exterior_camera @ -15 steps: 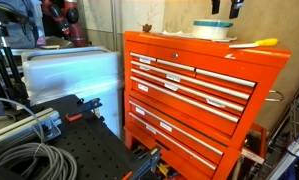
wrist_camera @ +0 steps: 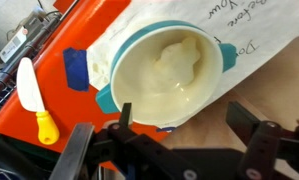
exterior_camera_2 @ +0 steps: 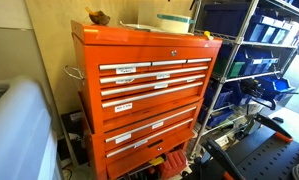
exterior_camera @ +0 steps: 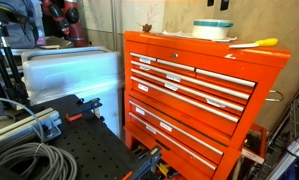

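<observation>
A round pot (wrist_camera: 169, 95) with a cream inside and teal handles sits on white paper on top of the red tool chest. Inside it lies a pale yellow lump (wrist_camera: 178, 63). My gripper is open above the pot, its dark fingers (wrist_camera: 261, 150) spread wide on either side of the near rim, nothing between them. In exterior view 1 the fingertips show only at the top edge, over the pot (exterior_camera: 211, 30). To the pot's side lies a knife with a white blade and yellow handle (wrist_camera: 48, 127).
The red tool chest (exterior_camera: 194, 85) carries a brown object (exterior_camera_2: 99, 17) at its left end. Behind the pot stands a plywood wall (exterior_camera: 259, 15). Wire shelves with blue bins (exterior_camera_2: 224, 20) rise beside the chest. Handwritten paper (wrist_camera: 234, 20) lies under the pot.
Over the last second my gripper has risen slightly above the pot, and less of it shows at the top edge. The pot and knife stay where they were.
</observation>
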